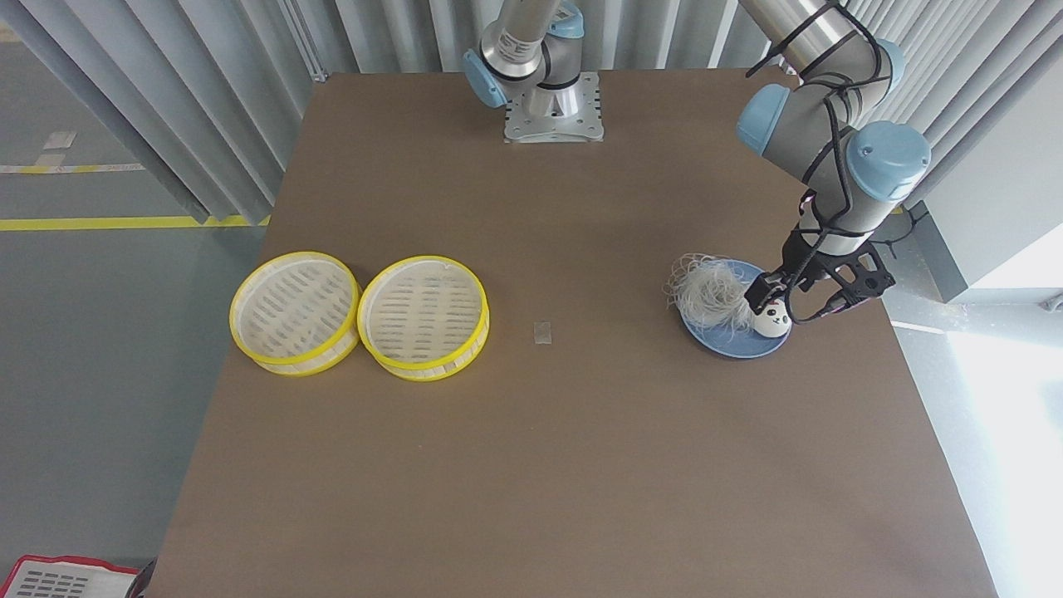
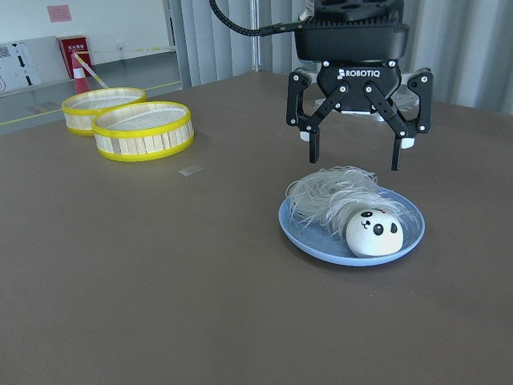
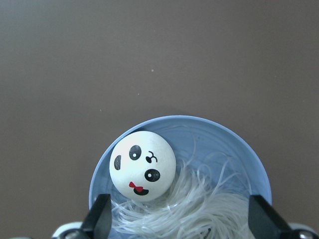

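Observation:
A blue plate (image 2: 300,237) on the brown table holds a tangle of translucent white strands (image 2: 325,196) and a round white bun with a panda face (image 2: 373,233); both also show from above in the wrist view. My gripper (image 2: 354,160) hangs above the plate, its fingers wide open with nothing between them. In the front view it partly hides the bun.
Two round yellow-rimmed steamer trays (image 1: 293,308) stand side by side at the table's left. The middle and near part of the table (image 1: 558,468) are clear. My own arm's base (image 1: 553,126) is at the back.

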